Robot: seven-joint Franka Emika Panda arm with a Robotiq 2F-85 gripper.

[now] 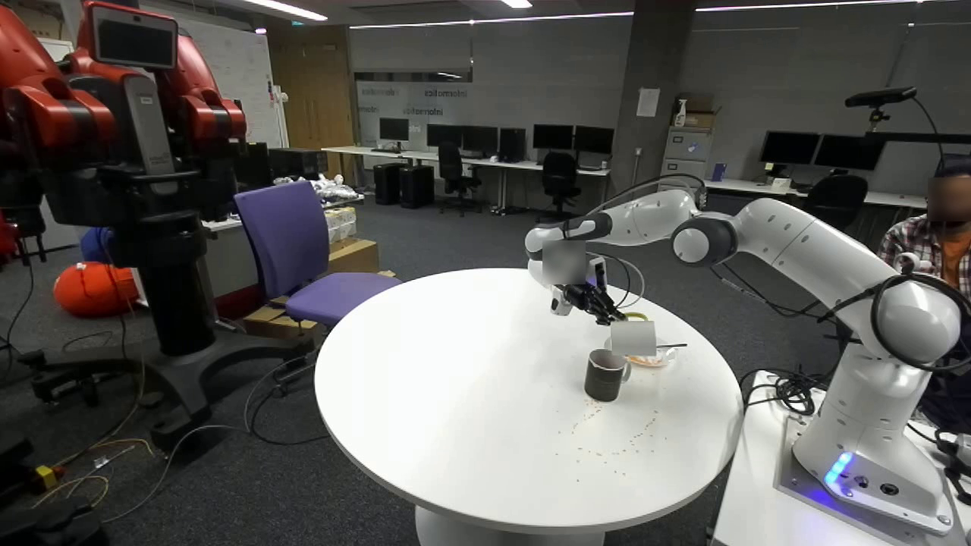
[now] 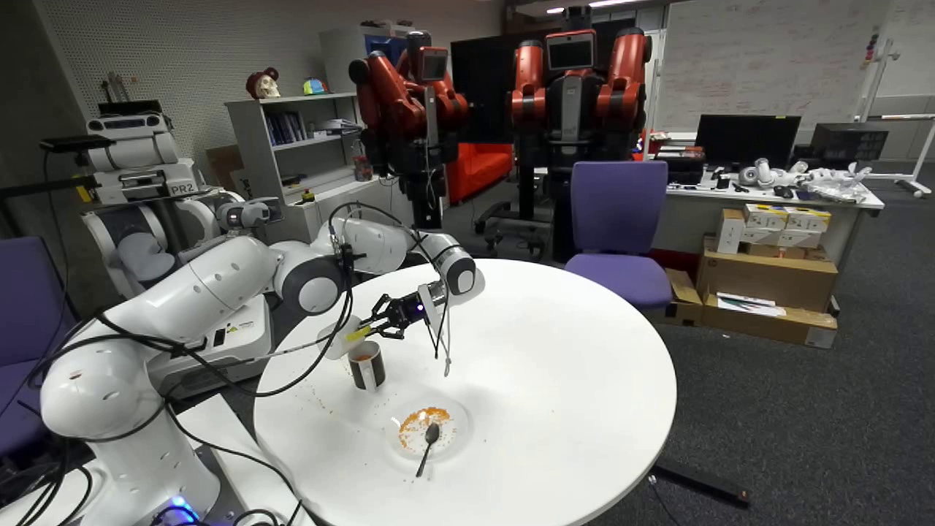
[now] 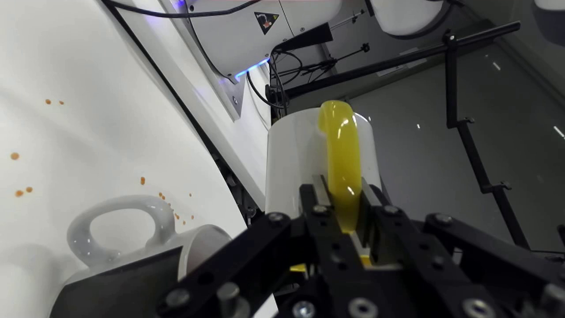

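A white mug [image 3: 294, 159] with a yellow handle [image 3: 343, 159] is held tilted above the table, my gripper shut on that handle. In the first exterior view the white mug [image 1: 633, 337] lies nearly on its side, close to a dark mug [image 1: 602, 378] that stands upright on the table. The second exterior view shows the tilted mug [image 2: 343, 337] just above the dark mug [image 2: 367, 372], with orange bits visible inside the latter. Whether the two mugs touch I cannot tell. The inside of the held mug is hidden in the wrist view.
A clear plate [image 2: 460, 438] with orange bits and a spoon [image 2: 429, 443] rests near the mugs. Loose orange bits are scattered on the round white table [image 2: 570, 368] around the dark mug. The table's far side from the arm base is clear.
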